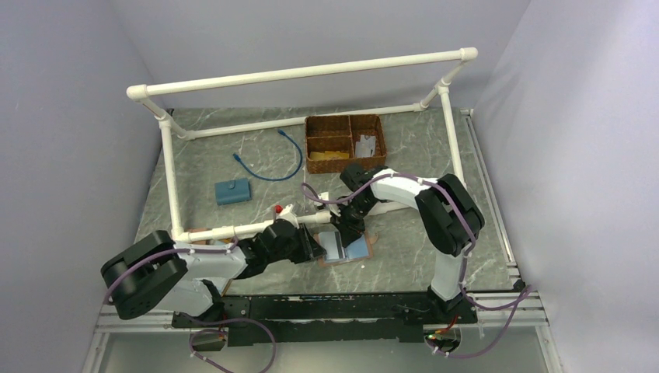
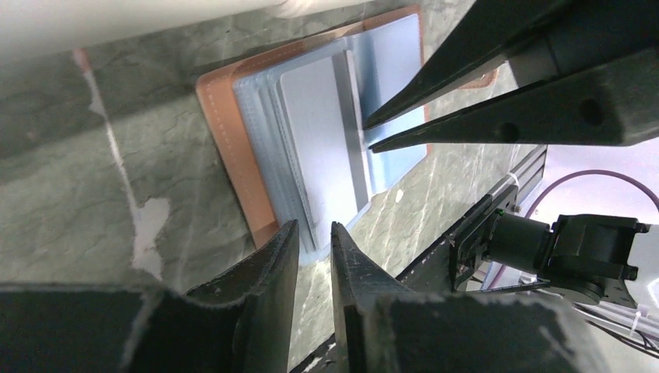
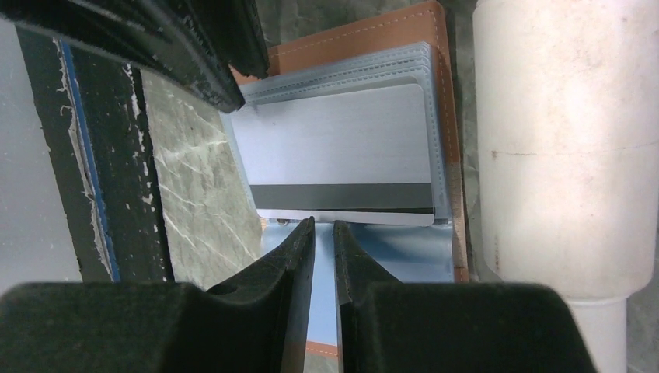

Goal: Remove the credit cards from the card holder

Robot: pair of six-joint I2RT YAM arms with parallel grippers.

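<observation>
The open card holder (image 1: 357, 249) lies on the table, tan cover with pale blue sleeves; a white card with a dark stripe (image 2: 319, 140) (image 3: 334, 144) sits in the left sleeve. My right gripper (image 1: 348, 233) is shut on the blue sleeve beside the card's striped edge, as far as the narrow gap between its fingertips shows. My left gripper (image 1: 309, 249) is part open at the holder's left, its tips near the card sleeve's edge, nothing seen between them.
A white pipe (image 3: 563, 148) runs just behind the holder. Farther back are a divided basket (image 1: 328, 124), a blue cable (image 1: 272, 178) and a teal wallet (image 1: 231, 191). The frame's pipes surround the back area; bare table lies right of the holder.
</observation>
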